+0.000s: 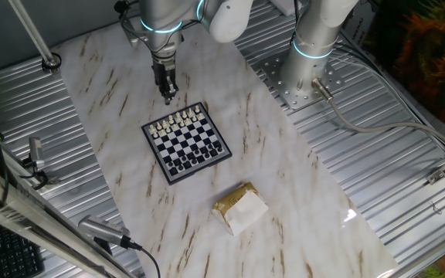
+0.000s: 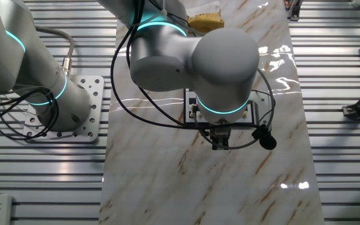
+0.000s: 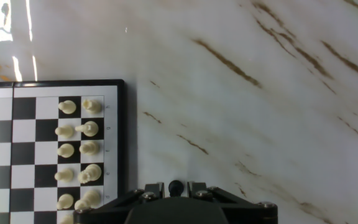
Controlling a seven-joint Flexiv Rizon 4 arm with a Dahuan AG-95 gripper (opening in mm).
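On the marble table lies a chessboard [image 1: 184,142] with white pieces [image 1: 178,121] along its far side and black pieces [image 1: 195,160] along its near side. My gripper [image 1: 168,100] is over the table just beyond the white side. In the wrist view a small black round-topped piece [image 3: 176,187], apparently a chess piece, sits between the fingertips of my gripper, which look shut on it. White pieces [image 3: 89,129] stand on the board to the left in that view. From exterior view 2 the arm covers most of the board and the gripper [image 2: 220,146].
A gold and white packet [image 1: 240,208] lies nearer on the table, clear of the board. My arm's base [image 1: 304,77] stands on the slatted metal at the right. Bare marble surrounds the board, and a keyboard [image 1: 8,251] is at the lower left.
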